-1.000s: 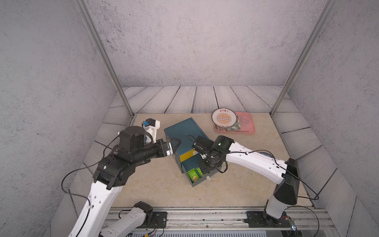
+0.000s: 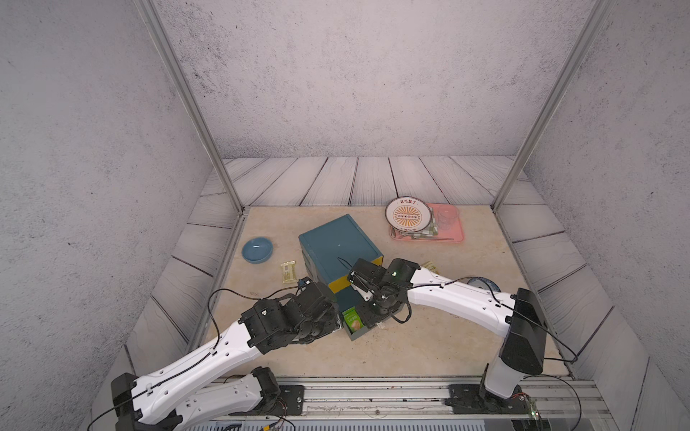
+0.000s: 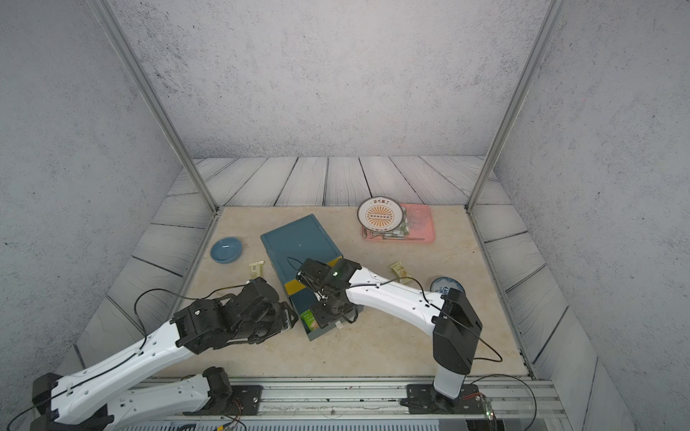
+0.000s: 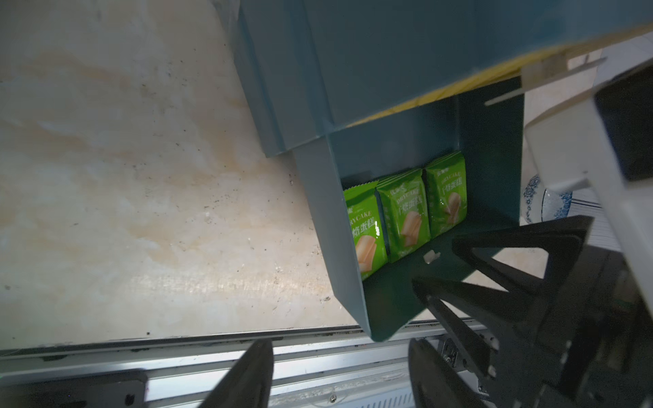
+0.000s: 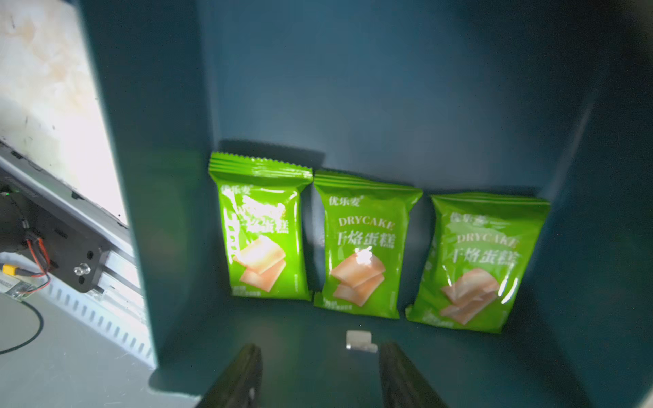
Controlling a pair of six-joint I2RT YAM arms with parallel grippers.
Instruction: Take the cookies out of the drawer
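Note:
Three green cookie packets lie side by side in the pulled-out teal drawer, clearest in the right wrist view. My right gripper stands open above the drawer, its fingers apart and nothing between them. The left wrist view shows its black fingers over the drawer's front, with the same packets behind. My left gripper is parted and empty, just left of the drawer. In the top left view the arms hide most of the drawer; one green packet shows.
The teal cabinet stands behind the drawer. A pale yellow packet lies to its left, another to its right. A blue bowl, a pink tray with a plate, and a patterned bowl surround it.
My left gripper has swung from beside the cabinet, down and right towards the drawer, uncovering the blue bowl and a yellow packet. The right gripper has shifted slightly left and lower over the drawer.

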